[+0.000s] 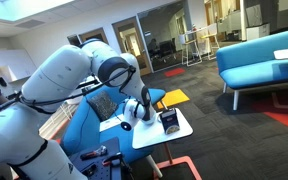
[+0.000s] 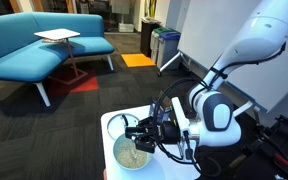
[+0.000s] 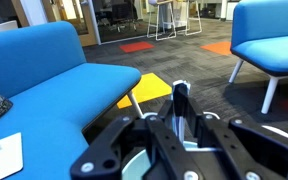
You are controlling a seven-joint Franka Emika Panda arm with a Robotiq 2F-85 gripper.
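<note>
In the wrist view, my gripper is shut on a narrow grey upright object (image 3: 180,98), perhaps a utensil handle; its lower end is hidden by the fingers. Behind the fingers shows part of a pale bowl (image 3: 137,165). From the second exterior view, my gripper (image 2: 144,134) is low over the small white table (image 2: 112,172), by the rim of a pale green bowl (image 2: 132,154). What lies in the bowl is too small to tell. In the first exterior view, the arm reaches down to the white table (image 1: 181,154).
A round white dish (image 2: 116,125) sits just behind the green bowl. On the table in the first exterior view stands a dark boxy item (image 1: 170,121), close to the gripper. A blue couch (image 3: 69,80) borders the table. Open carpet (image 1: 229,140) lies beyond its other side.
</note>
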